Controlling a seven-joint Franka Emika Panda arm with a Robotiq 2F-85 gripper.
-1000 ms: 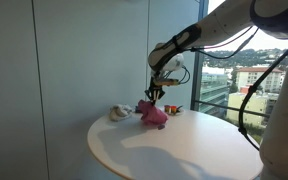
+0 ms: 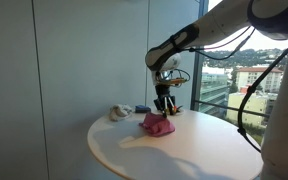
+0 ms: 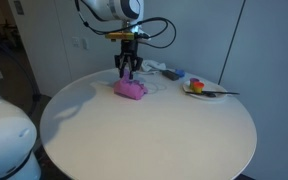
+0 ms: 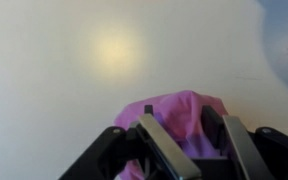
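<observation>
A pink cloth (image 2: 157,125) lies bunched in a heap on the round white table (image 2: 184,158). Just above it, pointing down, is my gripper (image 2: 165,106). In exterior view 2 the cloth (image 3: 130,90) sits under the gripper (image 3: 128,74), and its top reaches up toward the fingers. From the wrist, the dark fingers (image 4: 167,147) stand apart, with folds of the cloth (image 4: 180,106) below and between them. Whether the cloth touches the fingers is hard to tell.
A white plate (image 3: 210,93) with colourful items and a dark utensil stands toward the back right in exterior view 2. Behind the cloth lie a whitish crumpled cloth (image 2: 120,112) and a dark blue object (image 2: 142,109). The table's front is clear.
My gripper has come down and shifted right. The cloth, which rose up toward the fingers before, now lies lower and flatter, and the fingers have spread.
</observation>
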